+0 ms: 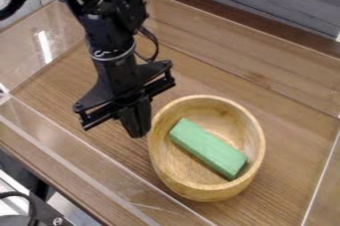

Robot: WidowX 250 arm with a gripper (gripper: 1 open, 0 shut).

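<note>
My black gripper hangs at the centre-left, shut, with nothing visible between its fingertips, just left of the rim of a round wooden bowl. A mint-green rectangular block lies diagonally inside the bowl.
The wooden table is clear behind and right of the bowl. A grey plank wall runs along the back. At the lower left are the table's edge and some dark cabling.
</note>
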